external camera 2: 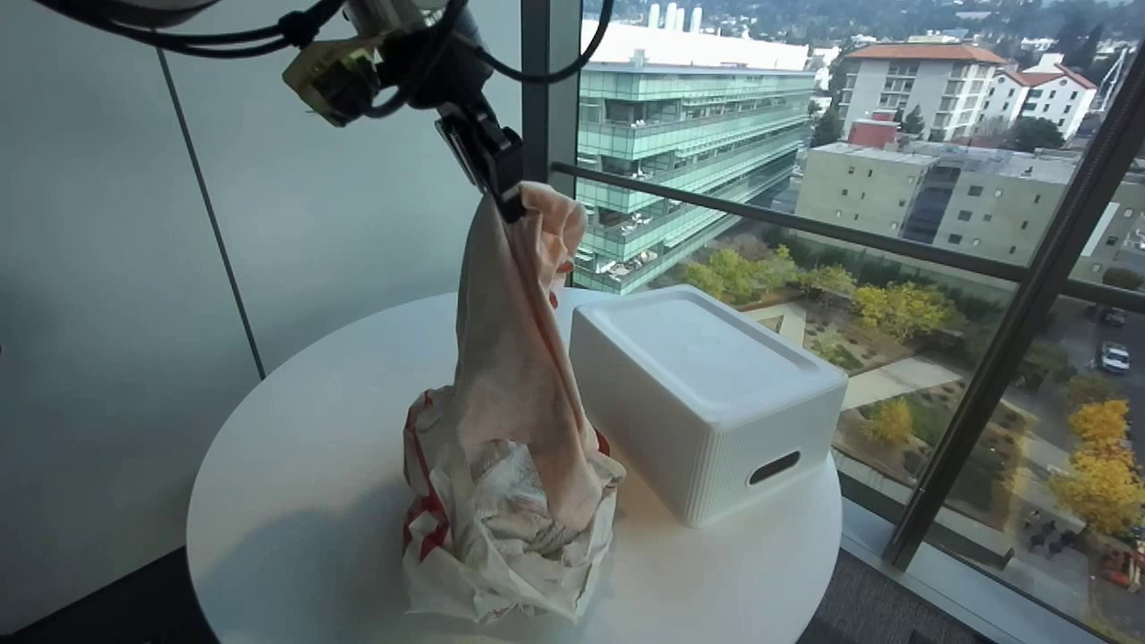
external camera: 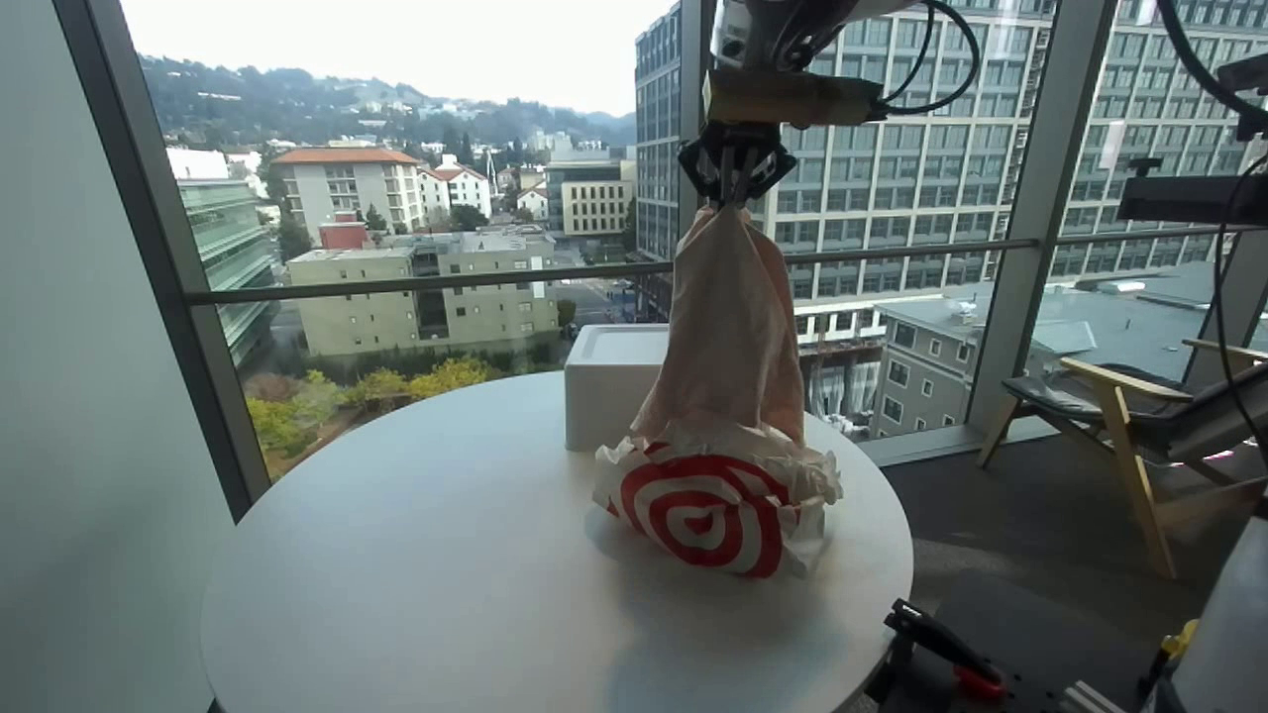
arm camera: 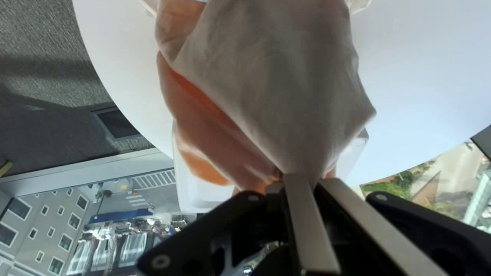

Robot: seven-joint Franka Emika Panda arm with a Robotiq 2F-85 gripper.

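A pale pink cloth (external camera: 731, 321) hangs from my gripper (external camera: 731, 200), which is shut on its upper end. In exterior view 2 the cloth (external camera 2: 515, 354) drapes down, its lower end inside the mouth of a crumpled white paper bag (external camera 2: 435, 580) with red rings. The bag's ringed face (external camera: 701, 511) shows in exterior view 1, resting on the round table. The wrist view has the cloth (arm camera: 276, 82) bunched at the fingertips and spreading away from them, hiding most of the bag.
Behind the bag, close to the window, stands a white lidded box (external camera 2: 708, 365) with a handle slot. The left half of the round white table (external camera: 392, 547) is bare in exterior view 1. A wooden-armed chair (external camera: 1141, 428) is off to the right.
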